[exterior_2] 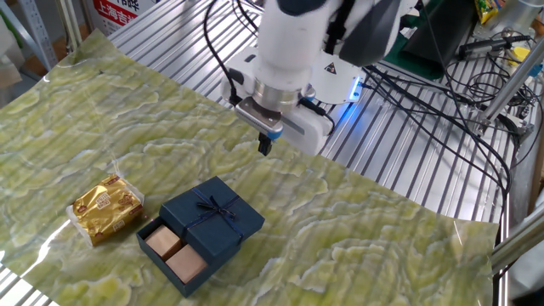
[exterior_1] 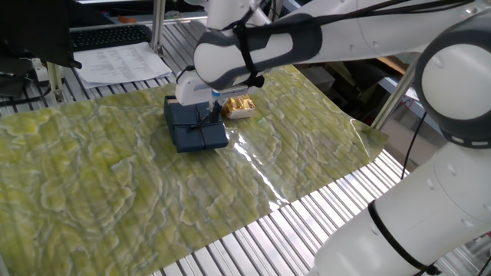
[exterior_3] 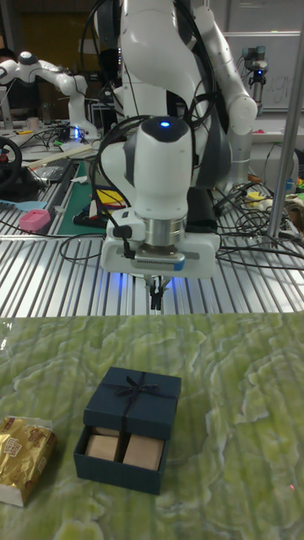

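A dark blue gift box (exterior_2: 189, 269) sits on the green marbled sheet, with its ribboned lid (exterior_2: 212, 214) lying offset across it. Part of the box is uncovered, showing tan blocks (exterior_3: 142, 451) inside. Beside it is a gold-wrapped packet (exterior_2: 107, 209), apart from the box. My gripper (exterior_3: 156, 299) hangs above the sheet, on the robot-base side of the box, clear of box and packet. Its dark fingers look close together, with nothing visible between them. In exterior view 1 the hand overlaps the box's far edge and partly hides the fingers.
The green sheet (exterior_1: 92, 192) has wide bare areas around the box. Slatted metal table (exterior_1: 253, 245) shows beyond its edges. Papers (exterior_1: 123, 64) and a keyboard (exterior_1: 111, 36) lie at the far left. Cables (exterior_2: 442, 119) run along the table near the base.
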